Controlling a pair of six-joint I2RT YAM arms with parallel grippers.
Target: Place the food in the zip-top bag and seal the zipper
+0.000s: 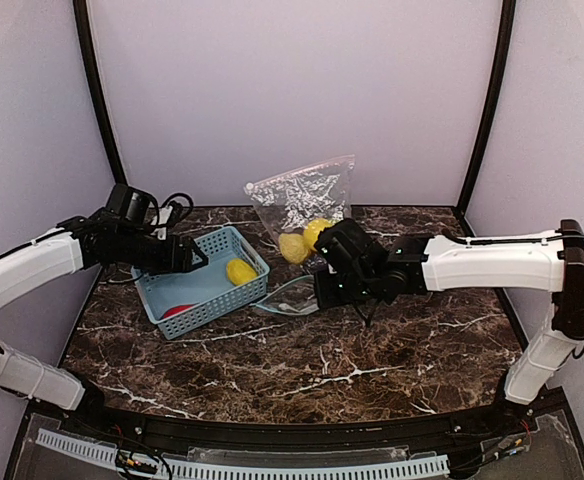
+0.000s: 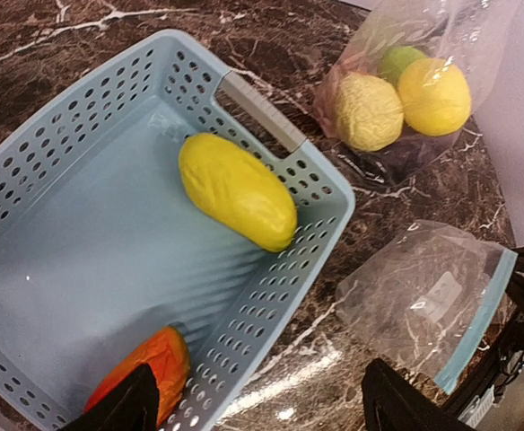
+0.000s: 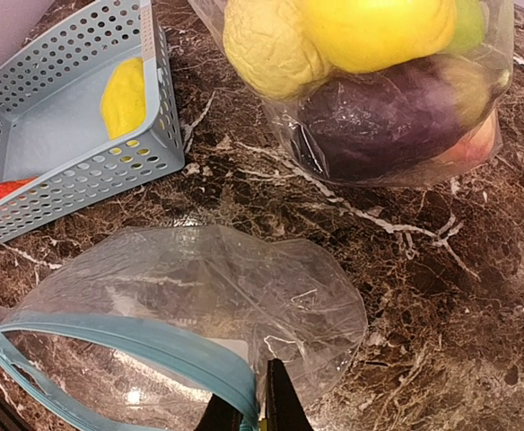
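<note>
A small clear zip bag with a light-blue rim hangs with its mouth parted, my right gripper shut on one side of that rim. The bag looks empty. In the blue basket lie a yellow food piece and, in the near corner, an orange-red one. My left gripper is above the basket, open, with nothing between its fingers; in its own view one finger overlaps the orange-red piece.
A larger clear bag stands behind, holding several foods, among them a purple eggplant and a yellow piece. Bare marble table lies in front.
</note>
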